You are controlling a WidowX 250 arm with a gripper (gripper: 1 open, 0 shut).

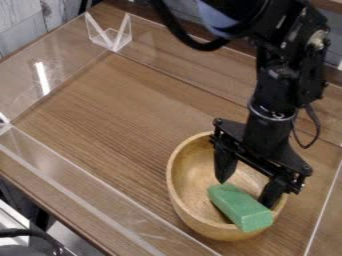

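A tan oval bowl [191, 196] sits on the wooden table at the lower right, holding a green block [241, 208]. My black gripper [259, 170] reaches down from the top right over the bowl's back part, just beside the block. The gripper is open; whether the fingers touch the block or bowl is unclear.
A clear plastic V-shaped piece [110, 32] stands at the top left. The wooden table [94, 130] is bare across the left and middle, with edges at the far left and top right.
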